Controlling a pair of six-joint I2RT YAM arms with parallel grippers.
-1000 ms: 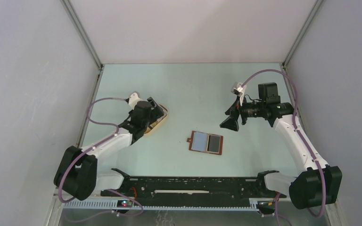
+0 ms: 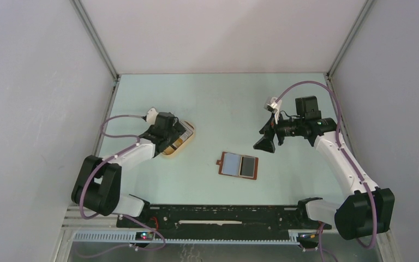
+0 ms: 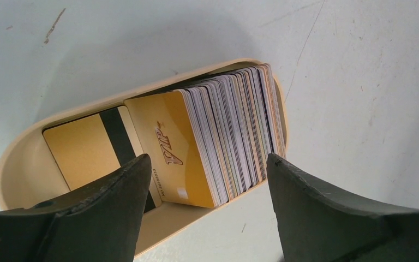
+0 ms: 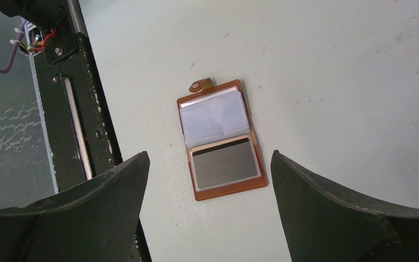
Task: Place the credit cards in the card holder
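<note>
A tan oval tray [image 3: 30, 147] holds a leaning row of many credit cards [image 3: 229, 131], with a yellow VIP card [image 3: 166, 144] at its front. Another yellow card with a dark stripe [image 3: 82, 147] lies flat beside them in the tray. My left gripper is over the tray, its fingers apart with nothing between them. In the right wrist view, the brown card holder [image 4: 231, 188] lies unfolded on the table, with a clear sleeve and a dark window. My right gripper hangs open and empty, up and to the right of the holder in the top view.
The table [image 2: 213, 103] is bare between the tray and the card holder, and behind both. A black rail [image 2: 218, 224] runs along the front edge. Side walls stand left and right.
The left arm's elbow has shifted right and toward the back, and more of the cards in the tray shows beside its gripper. The right arm has barely moved. Tray and holder stay put.
</note>
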